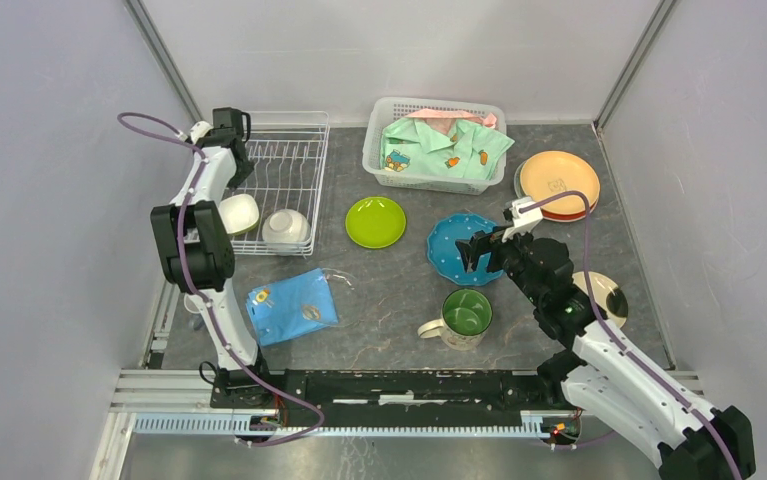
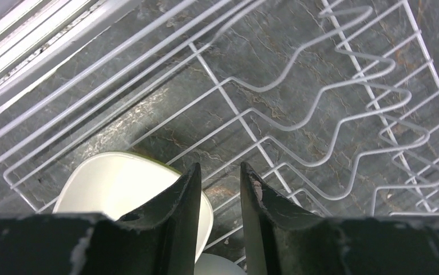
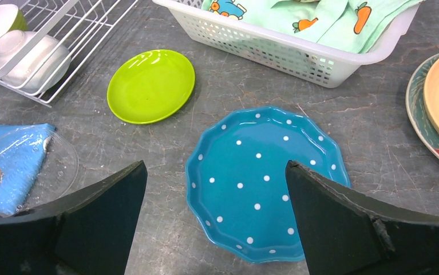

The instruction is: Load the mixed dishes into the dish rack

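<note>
My left gripper is open with nothing between its fingers, over the wire dish rack [image 1: 299, 160]. A white bowl with a green outside [image 2: 119, 183] lies in the rack below it, beside an upturned white bowl [image 1: 286, 225]. My right gripper is open above the blue dotted plate [image 3: 262, 149]. A green plate [image 1: 375, 222] lies between rack and blue plate. Stacked plates [image 1: 559, 175] with an orange one on top are at the right, a cream plate [image 1: 589, 285] is partly behind the right arm, and a large mug [image 1: 464, 320] stands at the front.
A grey basket [image 1: 379, 160] of cloths stands at the back centre. A blue cloth item with clear plastic [image 1: 289, 305] lies front left. The counter around the green plate is clear.
</note>
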